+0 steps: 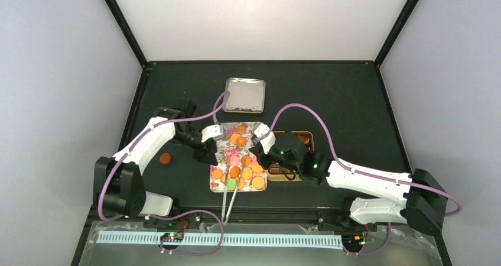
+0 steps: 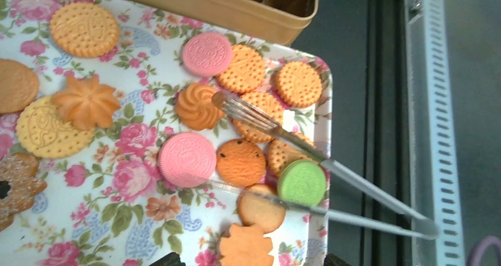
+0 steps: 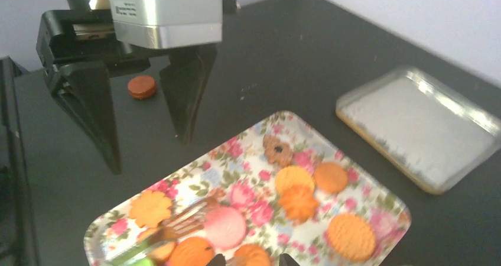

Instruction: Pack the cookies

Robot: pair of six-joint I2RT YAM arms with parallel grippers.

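Note:
Assorted cookies, including a pink cookie (image 2: 188, 159), a green cookie (image 2: 302, 183) and a swirl cookie (image 2: 198, 106), lie on the floral tray (image 2: 133, 216). Metal tongs (image 2: 378, 194) stretch across the tray's front part, spread apart, their hinge beyond its front edge. Brown and partly hidden by the right arm, the cookie box (image 1: 283, 177) stands right of the tray. My left gripper (image 1: 214, 153), by the tray's left side, is open and empty. Above the tray, my right gripper has its tips apart; the swirl cookie appears between them, apparently on the tray below.
One reddish-brown cookie (image 1: 165, 158) lies alone on the black table, left of the tray. An empty metal lid (image 1: 245, 94) sits behind the tray. The table's back right is clear. Both grippers are close together over the tray area.

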